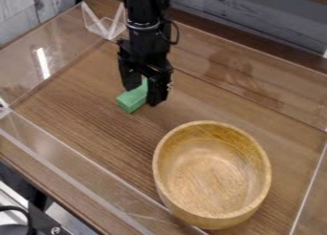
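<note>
My black arm (pixel 145 33) reaches down from the top centre of the camera view to the gripper (pixel 144 81), which is open. A green block (pixel 133 100) lies on the wooden table between and just below the gripper's fingers, partly hidden by them. Whether the fingers touch it cannot be told.
A large tan round bowl (pixel 211 177) stands at the lower right. A clear plastic item (pixel 105 21) is at the back left, near the arm. The table (pixel 243 76) is mostly bare to the right and at the lower left. Dark cables lie in the bottom left corner.
</note>
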